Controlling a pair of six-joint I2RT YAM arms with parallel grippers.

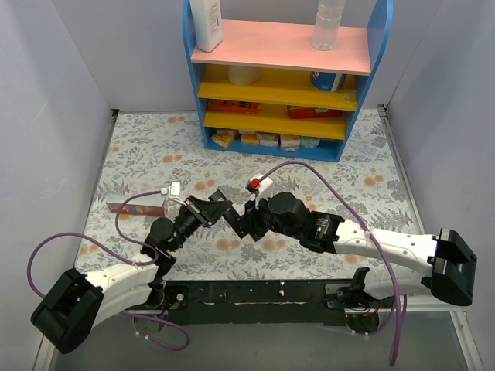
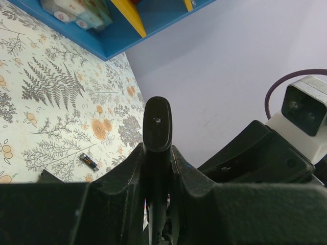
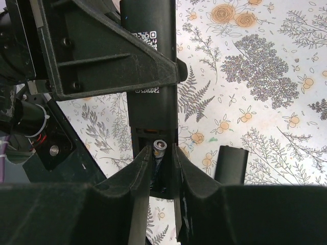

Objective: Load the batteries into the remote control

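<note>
The black remote control is in my left gripper, which is shut on its body; the left wrist view shows it end-on. Its battery bay faces the right wrist camera. A battery (image 3: 160, 148) sits tilted there, one end sticking up at the bay's opening. My right gripper stands part open around that end, and a dark gap shows to the battery's right. The lower part of the battery is mostly hidden by the fingers. Another battery (image 2: 89, 162) lies on the table. A black cover (image 3: 231, 164) lies there too.
A blue-sided shelf (image 1: 271, 116) stands at the back. A long box (image 1: 138, 205) lies on the table at left. Purple cables loop over both arms. The patterned table (image 1: 325, 178) is clear behind the right arm.
</note>
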